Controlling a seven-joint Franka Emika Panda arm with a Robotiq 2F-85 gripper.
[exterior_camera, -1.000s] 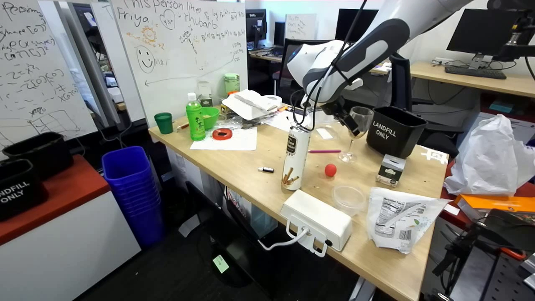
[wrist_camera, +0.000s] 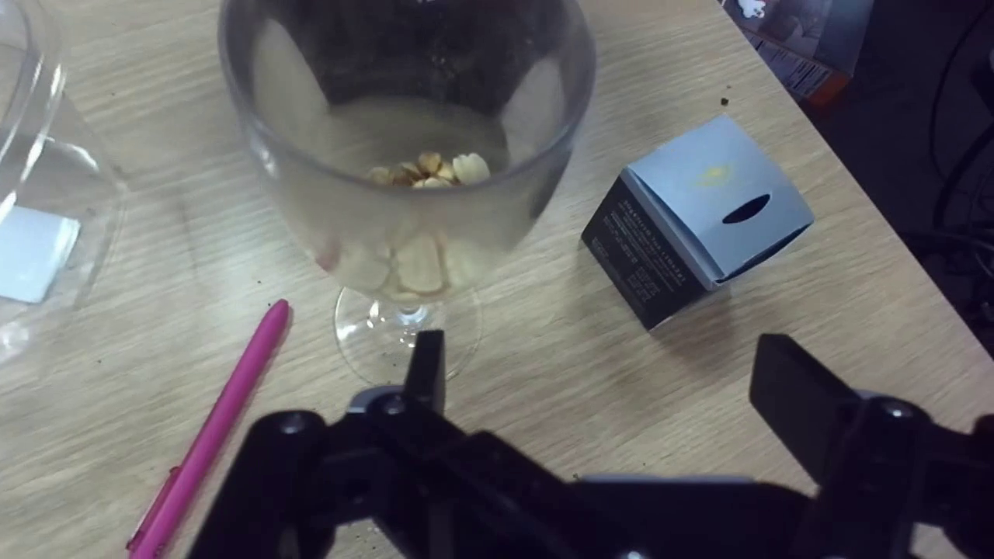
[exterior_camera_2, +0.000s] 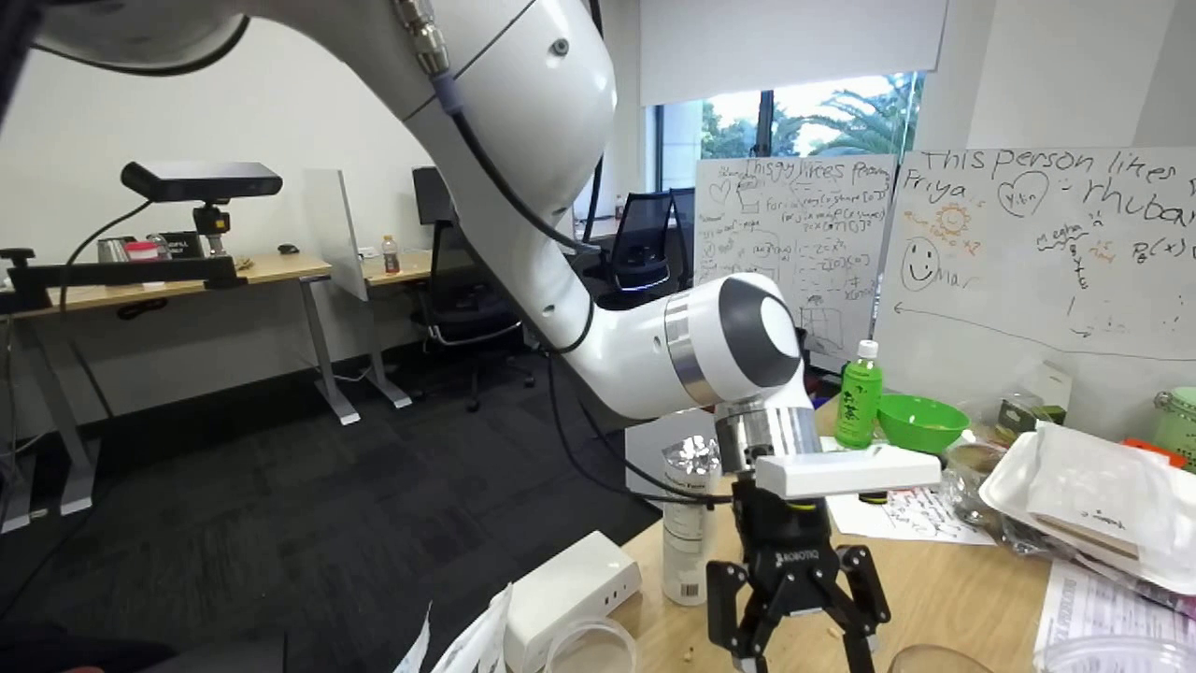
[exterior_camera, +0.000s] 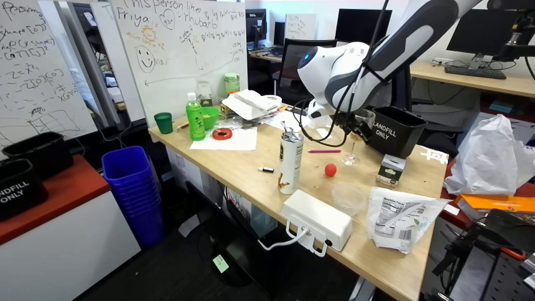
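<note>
My gripper is open over the table, with nothing between its fingers. In the wrist view, a clear stemmed glass (wrist_camera: pixel 410 233) stands upright just beyond the left finger (wrist_camera: pixel 428 368) and holds some pale and brown pieces. A small dark box with a light grey lid (wrist_camera: pixel 722 196) sits to the right of the glass. A magenta pen (wrist_camera: pixel 224 410) lies to the glass's left. Exterior view 2 shows the gripper (exterior_camera_2: pixel 804 662) pointing down, its fingertips near the bottom edge. The arm partly covers the glass (exterior_camera: pixel 350 159) in exterior view 1.
A tall white canister (exterior_camera: pixel 289 165), a red ball (exterior_camera: pixel 330 170) and a clear bowl (exterior_camera: pixel 348 199) stand nearer the front. A black bin (exterior_camera: pixel 396 131) is behind the box. A white pouch (exterior_camera: pixel 401 218) lies near the right front corner. A cable loops beside the arm.
The arm and gripper have moved right in exterior view 1. The canister has turned and shifted slightly left, showing a different side. The glass's foot sits a little farther right.
</note>
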